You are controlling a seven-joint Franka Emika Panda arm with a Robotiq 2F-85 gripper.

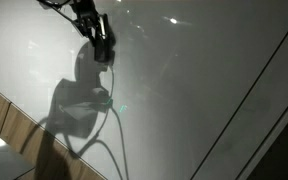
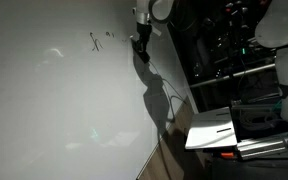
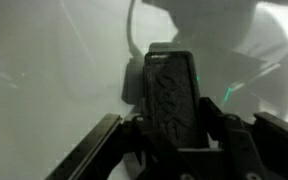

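A dark oblong block with a textured face, which looks like an eraser, is held between the fingers of my gripper in the wrist view. In exterior view 1 the gripper is at the upper left, with the block against or very close to the whiteboard; actual contact cannot be told. Exterior view 2 has the gripper near the board's upper right edge. Small dark handwriting shows on the board to its left there.
Wood-coloured trim borders the board at lower left in exterior view 1. A pale flat surface and dark equipment stand beyond the board's right edge in exterior view 2. Most of the board is clear, apart from shadows and glare.
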